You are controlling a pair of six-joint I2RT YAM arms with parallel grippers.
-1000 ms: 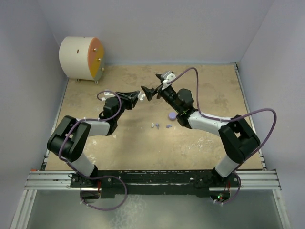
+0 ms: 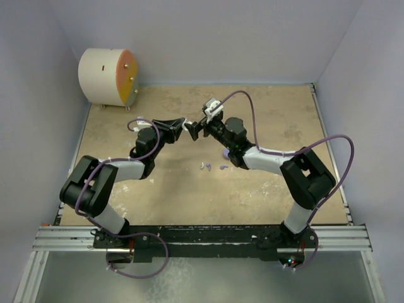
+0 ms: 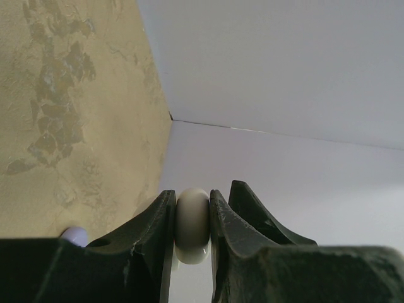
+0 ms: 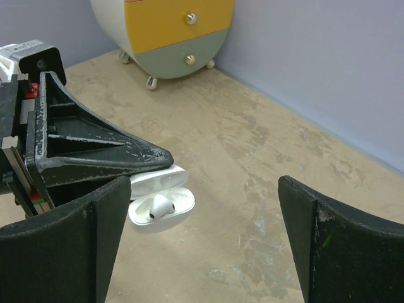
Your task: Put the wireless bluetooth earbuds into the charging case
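The white charging case [image 4: 158, 221] stands lid open in the right wrist view, with a white earbud [image 4: 161, 206] in its tray. My left gripper [image 2: 181, 123] is shut on the case; in the left wrist view its fingertips clasp a rounded white end [image 3: 192, 224]. Facing it from the right, my right gripper is open, its two black fingers either side of the case, with a wide gap between them.
A cream drum-like cabinet [image 2: 101, 76] stands at the back left. Several small items [image 2: 208, 166] and a purple round object [image 2: 226, 153] lie on the table below the grippers. The front of the table [image 2: 177, 202] is clear.
My right arm has moved slightly left and down toward the case over the last second. My left gripper has shifted very little, still holding it.
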